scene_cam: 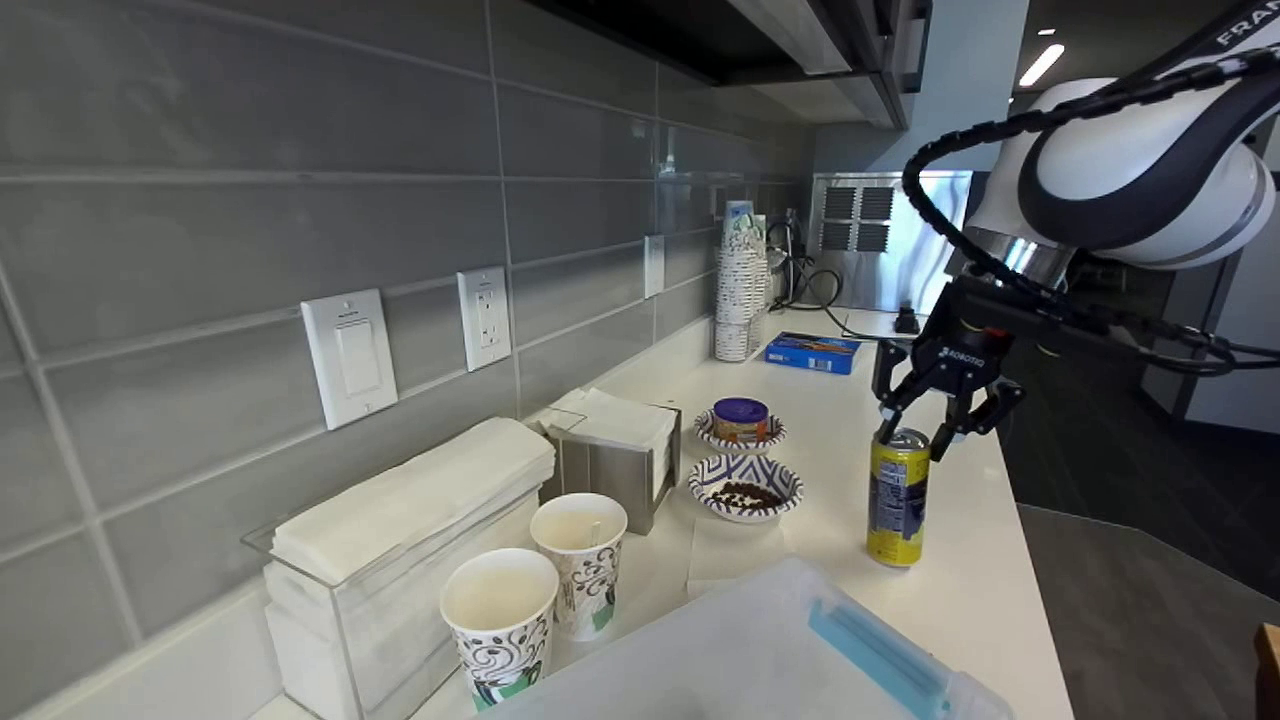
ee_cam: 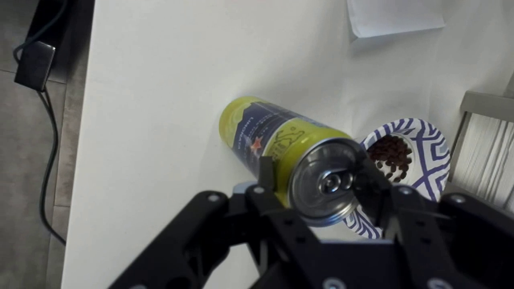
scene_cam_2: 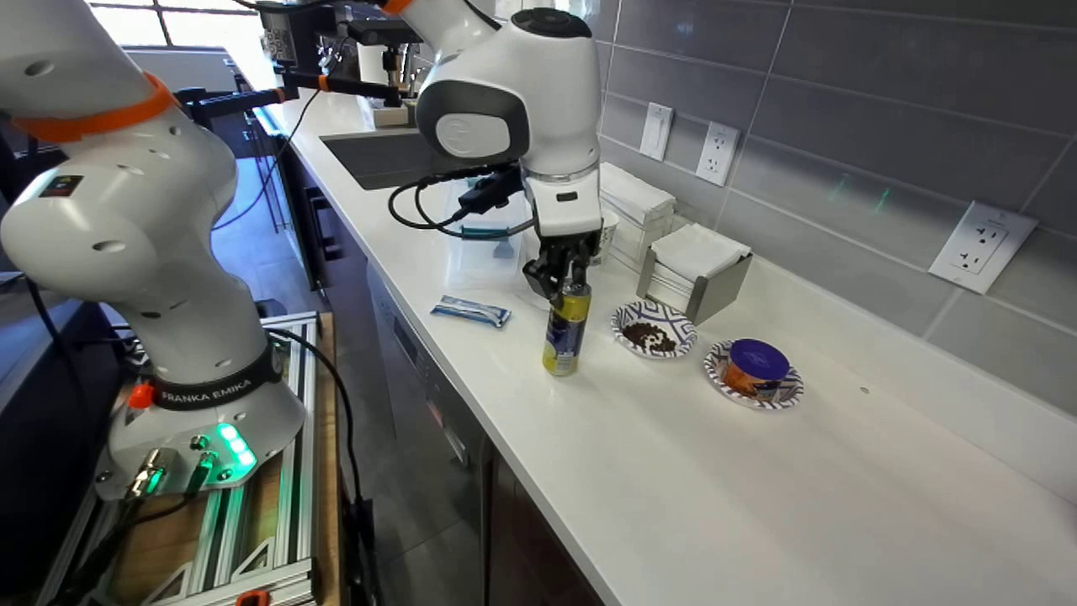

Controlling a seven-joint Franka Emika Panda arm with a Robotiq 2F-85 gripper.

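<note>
A yellow and dark blue drink can [scene_cam: 897,502] stands close to upright over the white counter, between the patterned bowls and the counter's front edge. My gripper [scene_cam: 914,439] is shut on the top of this can from above, one finger on each side of its rim. In the wrist view the can [ee_cam: 284,127] shows its silver lid and pull tab, with the dark fingers [ee_cam: 266,174] against its upper end. From the second exterior view, the can [scene_cam_2: 566,333] is below the gripper; whether its base touches the counter I cannot tell.
A bowl with brown bits [scene_cam: 774,486] lies wallward of the can, and a purple-lidded tub [scene_cam: 740,419] sits in another bowl behind. Napkin holders and paper cups [scene_cam: 498,612] line the wall. A wrapped bar [scene_cam_2: 471,311] lies near the front edge.
</note>
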